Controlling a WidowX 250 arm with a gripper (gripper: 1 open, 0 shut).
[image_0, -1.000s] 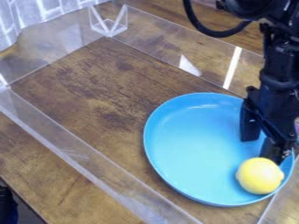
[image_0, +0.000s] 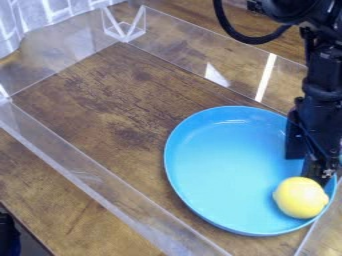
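Observation:
A yellow ball-like object (image_0: 301, 198) rests in a light blue plate (image_0: 214, 170) on the right. My black gripper (image_0: 311, 165) reaches down at the right edge, over the plate's rim, just above and behind the yellow object. Its fingers are dark and partly overlapping, so whether they are open or shut is unclear.
The wooden surface (image_0: 94, 100) to the left of the plate is clear. Transparent plastic walls (image_0: 94, 190) border it along the left front and across the back. A black cable loops at the top right.
My gripper has shifted slightly to the right, and the yellow object appears moved slightly right within the plate.

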